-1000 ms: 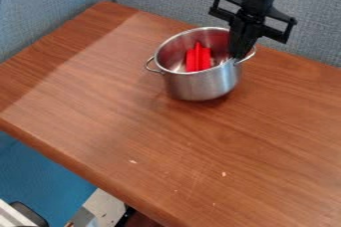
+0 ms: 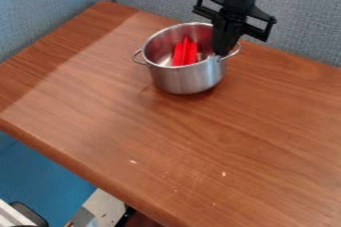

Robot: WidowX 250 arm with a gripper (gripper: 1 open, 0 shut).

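Note:
A steel pot with two loop handles stands on the wooden table, holding several red pieces. My black gripper reaches down at the pot's right rear rim, its tips close to or just inside the rim. Whether anything is between the fingers is hidden; it looks shut.
Grey padded walls border the table at the back and left. The front and right of the tabletop are clear. A blue floor lies beyond the lower left edge.
My gripper and the pot have moved left and slightly toward the back by a short way, with the red pieces still inside.

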